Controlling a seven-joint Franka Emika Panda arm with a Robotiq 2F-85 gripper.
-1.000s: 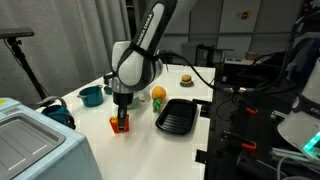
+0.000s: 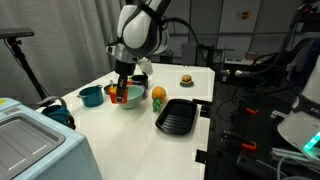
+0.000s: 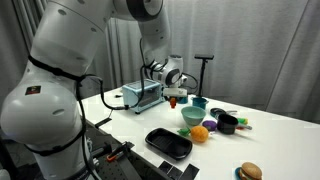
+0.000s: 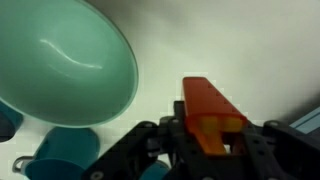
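Observation:
Held in my gripper is a red-orange block-like thing with a yellowish end, raised above the white table. In the wrist view the red thing stands upright between the fingers, which are shut on it; its exact kind I cannot tell. Beside it to the left in that view lies the pale green bowl, apart from the held thing. From the second exterior view, the red thing shows behind and left of the green bowl.
A black tray lies in front, with an orange and a green item near it. Teal cups stand behind. A toaster oven fills the left edge. A burger sits far off. The front of the table is otherwise bare.
The gripper has risen and moved back toward the green bowl, carrying the red thing up from low over the table near the toaster oven.

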